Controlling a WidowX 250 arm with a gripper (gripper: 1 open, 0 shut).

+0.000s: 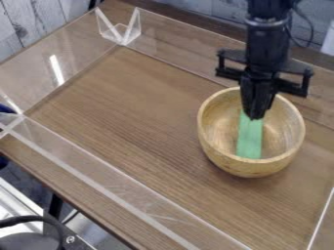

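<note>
My black gripper (257, 98) reaches down from the top right to just above the back part of a wooden bowl (274, 158), its tips low over the bowl's opening. A green elongated object (249, 139) lies inside the bowl, with its far end near or behind the fingertips. The gripper looks shut, and I see nothing clearly held between its fingers; whether the tips touch the green object I cannot tell.
The brown wooden table (111, 117) is clear to the left of the bowl. Clear plastic edging runs along its borders. A dark round piece of equipment (29, 234) sits at the bottom left corner.
</note>
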